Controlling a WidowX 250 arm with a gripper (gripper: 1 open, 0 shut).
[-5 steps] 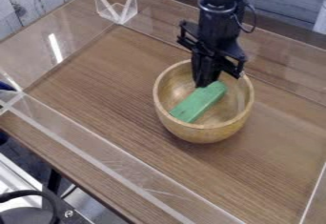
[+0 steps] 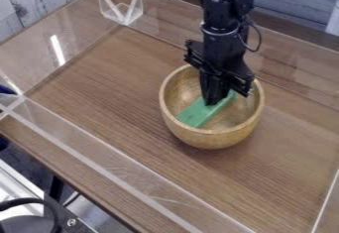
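A wooden bowl (image 2: 212,132) stands on the table with a green oblong object (image 2: 199,113) in it. My black gripper (image 2: 212,91) reaches down into the bowl at the upper end of the green object. Its fingertips are dark and small, so whether anything is between them is unclear.
A clear V-shaped plastic piece (image 2: 121,7) stands at the back left. The wooden table (image 2: 93,88) is largely clear to the left and front of the bowl. Black cables (image 2: 40,212) show at the bottom left corner.
Over the last second my gripper has come lower into the bowl, onto the upper part of the green object. The bowl has shifted very little.
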